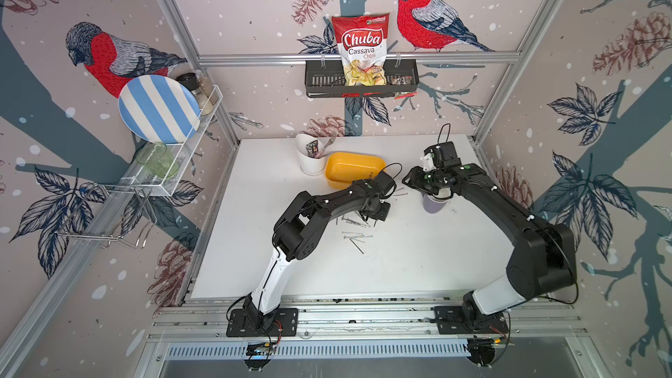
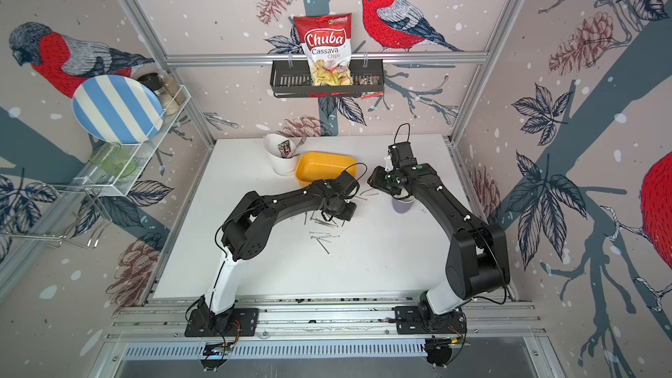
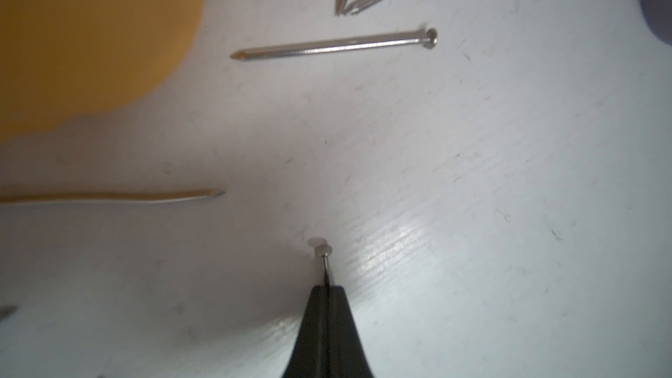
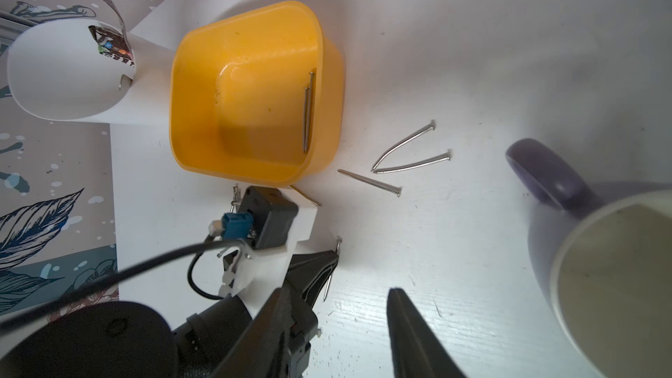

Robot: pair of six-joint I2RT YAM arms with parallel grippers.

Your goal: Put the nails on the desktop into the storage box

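In the left wrist view my left gripper is shut at the tabletop. A thin nail runs into the seam between its fingertips, head outward; in the right wrist view the nail (image 4: 328, 287) shows on both sides of the tips. My right gripper hangs above the table beside the mug, fingers apart and empty. The yellow storage box (image 4: 330, 98) stands at the back, with a few nails (image 4: 306, 115) inside. Between box and mug lie a straight nail (image 4: 371, 182) and two bent nails (image 4: 404, 145) (image 4: 413, 165).
Several more nails (image 1: 357, 236) lie loose in front of the left gripper. The purple mug (image 1: 432, 204) stands under the right arm. Beside the box is a white cup (image 1: 310, 164). The table's front and right front are clear.
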